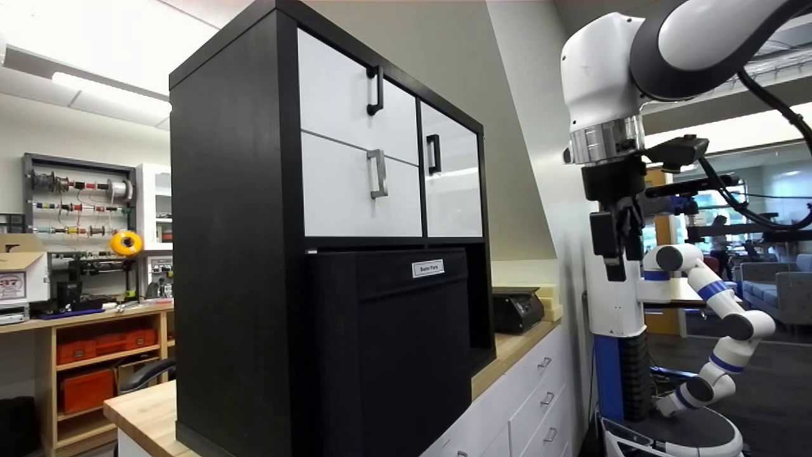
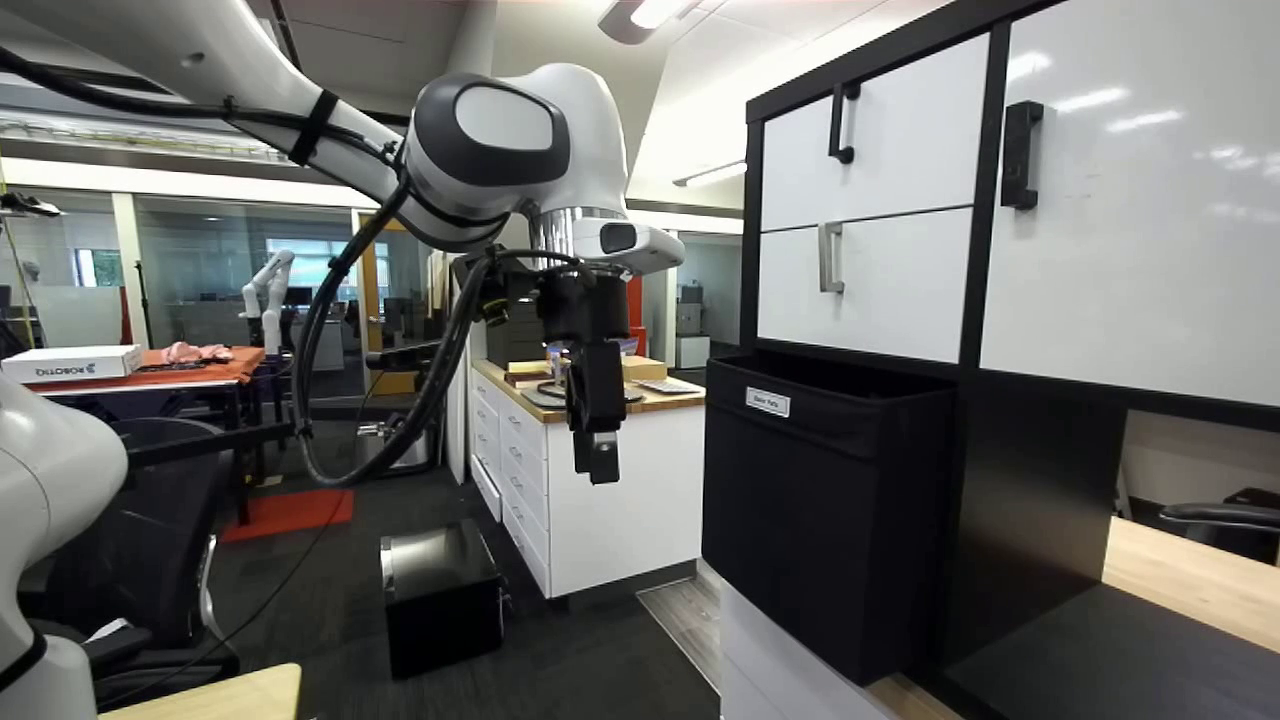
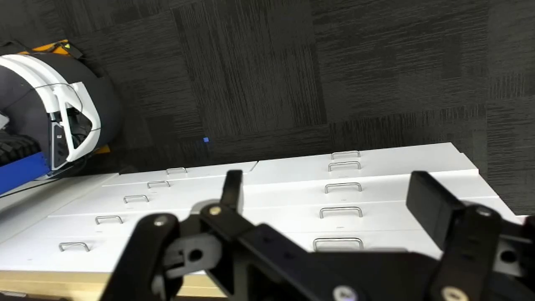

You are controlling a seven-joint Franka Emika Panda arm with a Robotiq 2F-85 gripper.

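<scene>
My gripper is open in the wrist view, its two black fingers wide apart with nothing between them. In the second exterior view the gripper (image 2: 596, 462) points straight down in free air, left of a black cabinet (image 2: 974, 288) and apart from it. The cabinet's front carries two white drawers, the upper one (image 2: 894, 132) with a black handle and the lower one (image 2: 912, 282) with a silver handle (image 2: 830, 258). Beside them is a white door (image 2: 1152, 204) with a black handle. All three look closed.
A black fabric bin (image 2: 816, 528) sticks out below the cabinet's drawers. Low white drawer units (image 3: 386, 190) with metal handles lie beneath the gripper, beside dark carpet (image 3: 261, 80). Another white robot arm (image 1: 715, 304) stands behind my arm. The air between gripper and cabinet is clear.
</scene>
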